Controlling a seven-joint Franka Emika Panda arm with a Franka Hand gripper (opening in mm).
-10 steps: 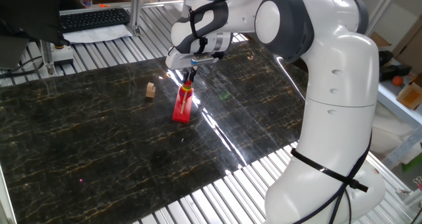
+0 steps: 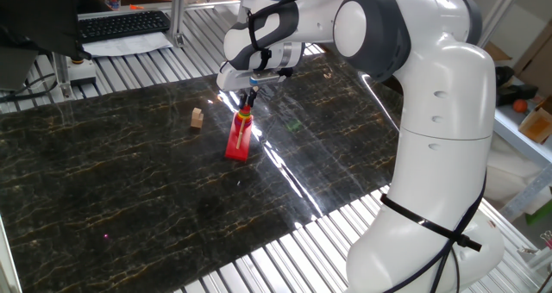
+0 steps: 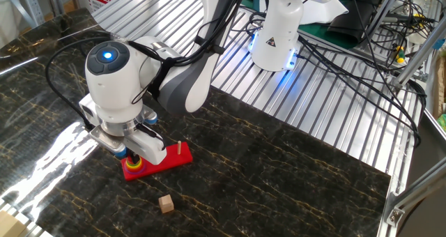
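A red board (image 2: 237, 152) lies on the dark marbled tabletop, with a bare wooden peg (image 3: 179, 148) upright near one end. At its other end sit coloured rings, where a yellow ring (image 3: 134, 165) shows on top and red and purple show around it. My gripper (image 2: 248, 101) points down right over these rings, its dark fingertips at or just above them. In exterior view 2 the hand covers most of the fingers, so whether the fingers grasp a ring or stand apart is hidden. A small pale wooden block (image 3: 166, 204) rests on the table beside the board.
Open tabletop (image 2: 112, 190) stretches around the board and block. A keyboard (image 2: 123, 24) lies beyond the far edge on the slatted metal bench. Part of another wooden piece (image 3: 10, 224) shows at the lower left corner of exterior view 2.
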